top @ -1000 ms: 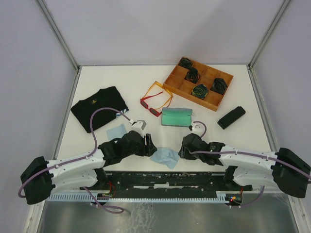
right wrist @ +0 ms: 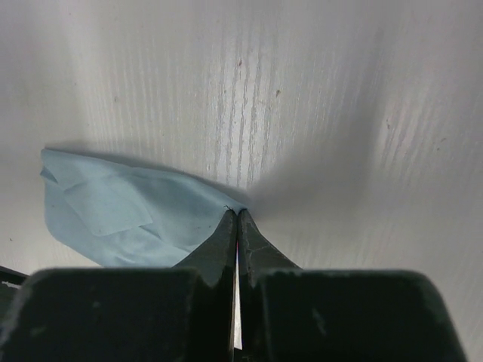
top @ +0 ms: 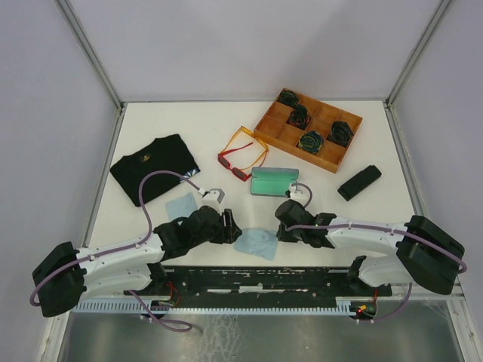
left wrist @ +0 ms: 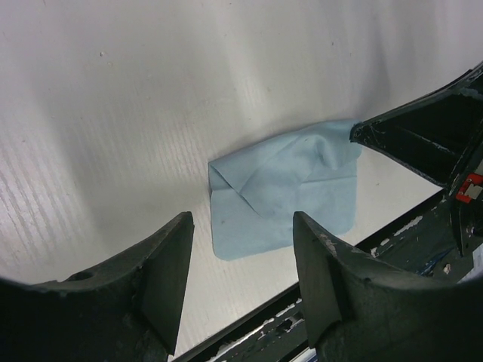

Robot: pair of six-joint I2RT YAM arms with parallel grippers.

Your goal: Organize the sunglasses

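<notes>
A light blue cloth [top: 257, 243] lies creased on the table between the two grippers. My right gripper is shut, with the cloth's corner pinched at its fingertips; the left wrist view shows that corner slightly raised. Over the cloth's other side, my left gripper stands open with nothing between its fingers. In the top view, red sunglasses [top: 234, 166] and yellow-framed glasses [top: 240, 134] lie overlapping near the middle. Close beside them is a green glasses case [top: 273, 181], opened out flat.
A wooden compartment box [top: 337, 154] with several dark rolled items stands at the back right. To its front right lies a black case [top: 359, 182]. On the left are a black shirt [top: 155, 167] and another blue cloth [top: 181, 206]. The table's far left area is bare.
The right arm has shifted left and its gripper now meets the cloth's corner. The cloth's shape has changed slightly, its right side drawn up. Left arm nearly still; sunglasses and case unmoved.
</notes>
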